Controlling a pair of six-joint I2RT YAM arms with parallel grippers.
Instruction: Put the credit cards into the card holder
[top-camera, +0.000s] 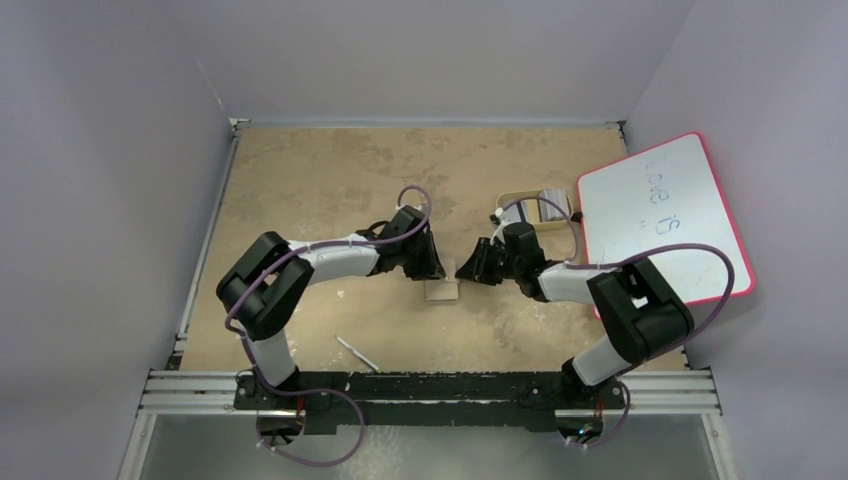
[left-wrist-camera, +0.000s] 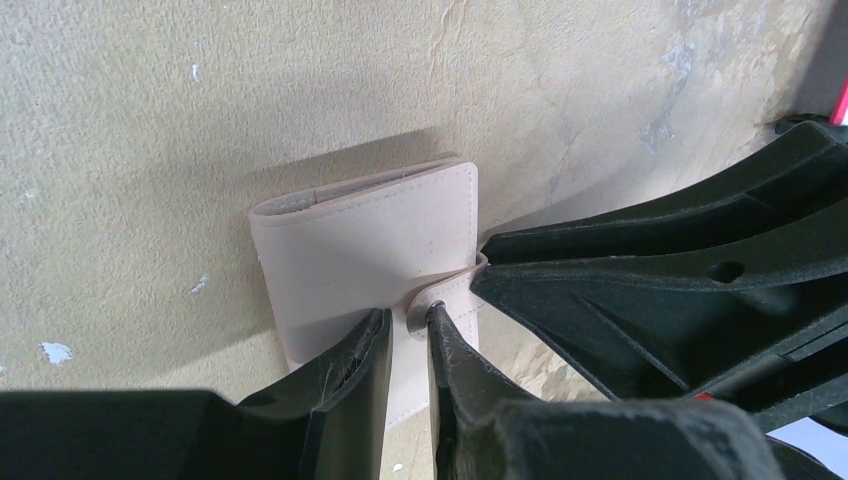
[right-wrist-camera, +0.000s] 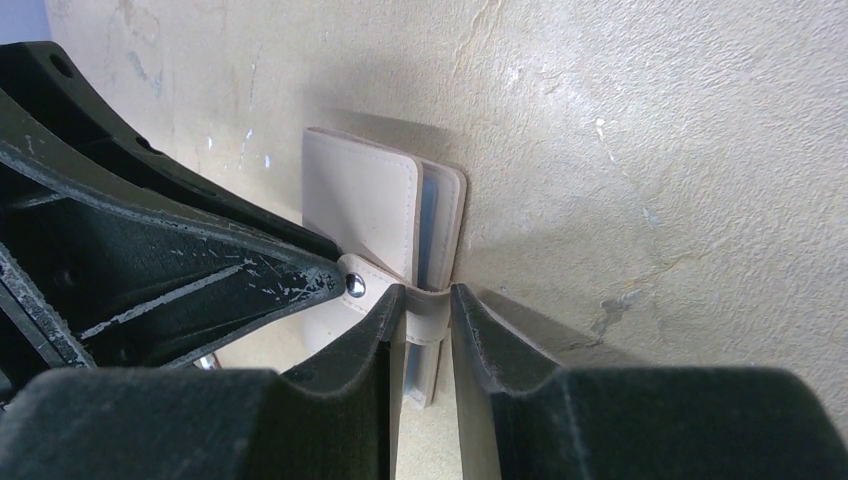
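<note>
A pale pink leather card holder (top-camera: 441, 292) (left-wrist-camera: 340, 260) (right-wrist-camera: 360, 200) lies on the table between my grippers, with a snap strap (left-wrist-camera: 455, 295) across it and blue showing inside along its open side. My left gripper is at the strap's snap, its fingertips slightly apart. My right gripper has its fingertips around the strap where it bends over the holder's edge, slightly apart. Whether either grips firmly is hard to tell.
A tray (top-camera: 535, 223) with cards in compartments sits at the back right, beside a whiteboard (top-camera: 640, 220). A white pen (top-camera: 357, 353) lies at the front left. The back left is clear.
</note>
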